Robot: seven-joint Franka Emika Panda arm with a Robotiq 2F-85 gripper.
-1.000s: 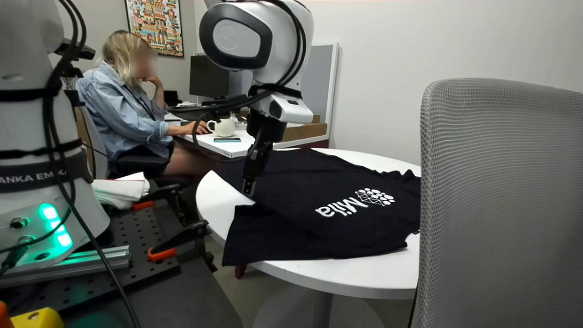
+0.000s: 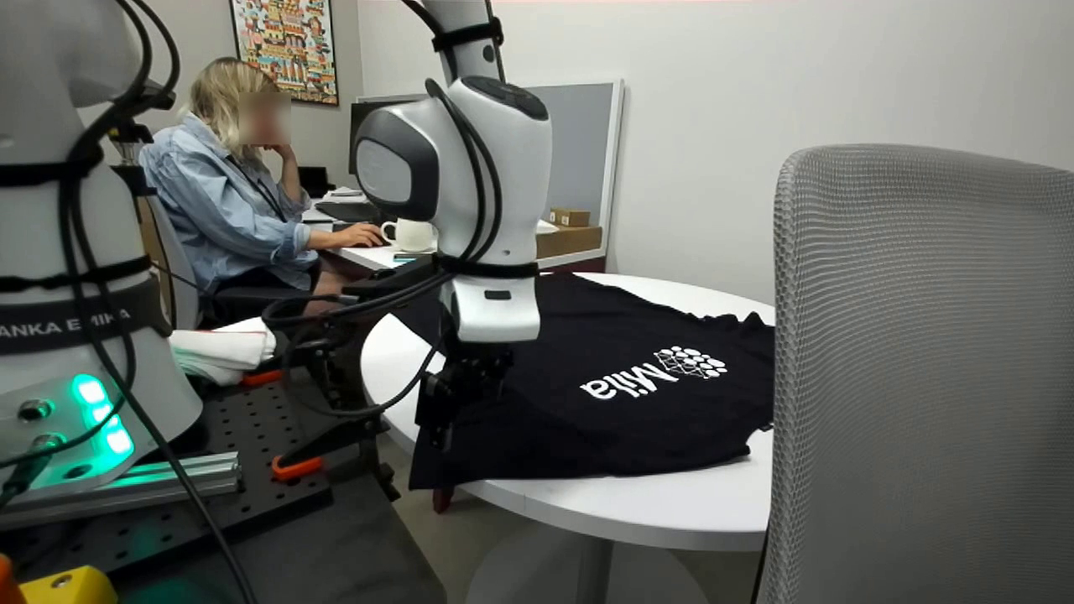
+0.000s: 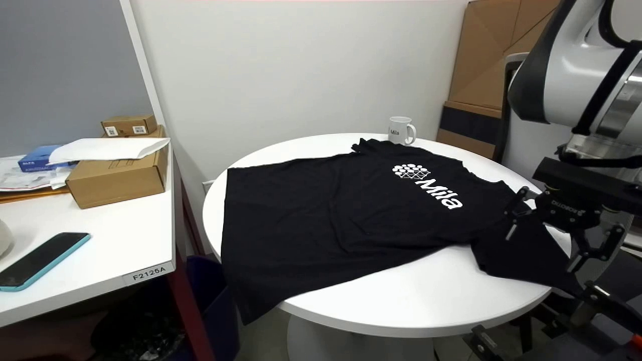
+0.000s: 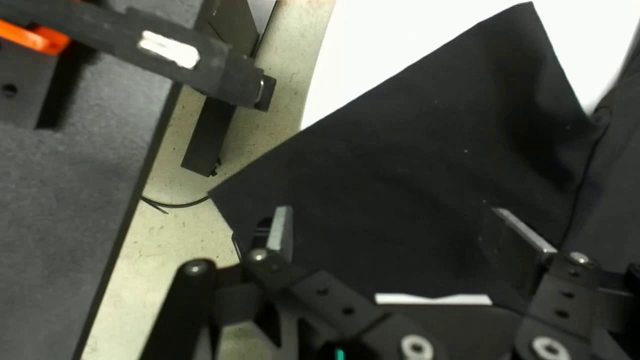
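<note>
A black T-shirt (image 3: 301, 222) with a white Mila print lies spread across a round white table (image 3: 385, 310). One sleeve (image 3: 523, 255) reaches over the table edge on the robot's side, and the shirt's hem hangs over the edge at the left in exterior view 2. Above that sleeve is my gripper (image 3: 544, 246), pointing down and open. In the wrist view, the black sleeve cloth (image 4: 408, 168) spreads beneath and between the wide-set fingers (image 4: 280, 231). No cloth appears pinched; the exact height over it is hard to judge.
A white mug (image 3: 399, 130) stands at the table's back edge by the shirt. A clamp (image 4: 198, 60) juts from the robot's bench near the sleeve. A mesh chair (image 2: 926, 372) stands beside the table. A person (image 2: 226, 191) sits at the desk behind.
The arm has come lower and nearer the camera in exterior view 1, from beside the table's left part to over the sleeve. The shirt looks unmoved.
</note>
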